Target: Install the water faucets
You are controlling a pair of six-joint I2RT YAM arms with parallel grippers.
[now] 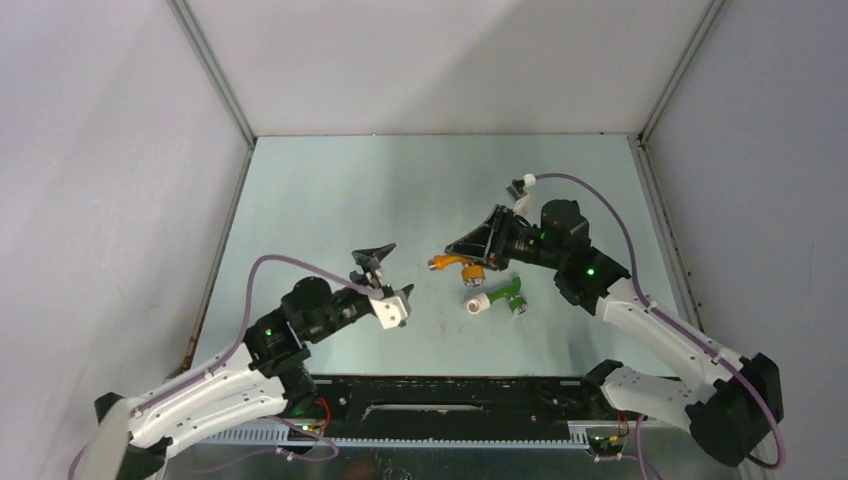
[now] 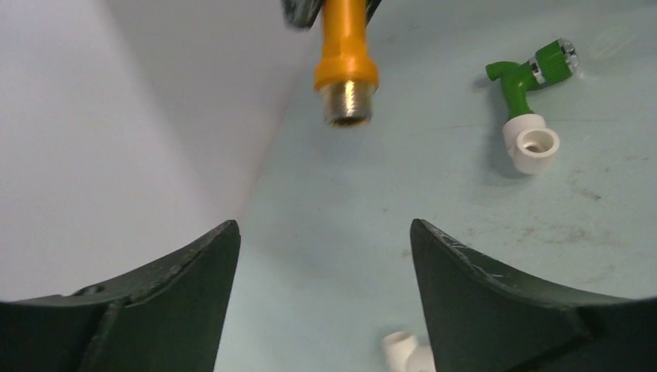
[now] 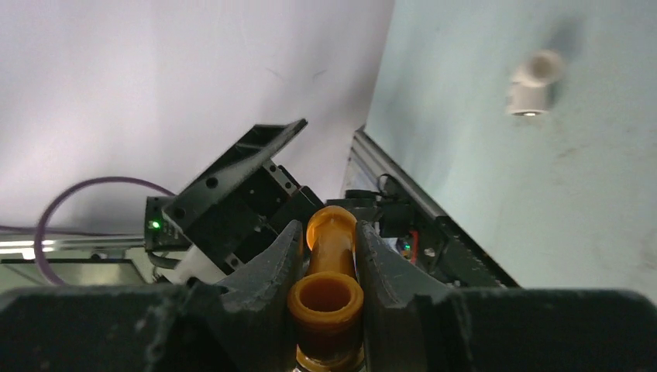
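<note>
My right gripper is shut on an orange faucet, whose metal threaded end hangs bare in the left wrist view. My left gripper stands open to the left of it, nothing between its fingertips. A loose white fitting lies low on the table below, at the bottom of the left wrist view; it is hidden in the top view. A green faucet with a white fitting on its end lies on the table right of centre.
The pale table is mostly clear at the back and left. Walls border it on three sides, and a dark strip runs along the front edge.
</note>
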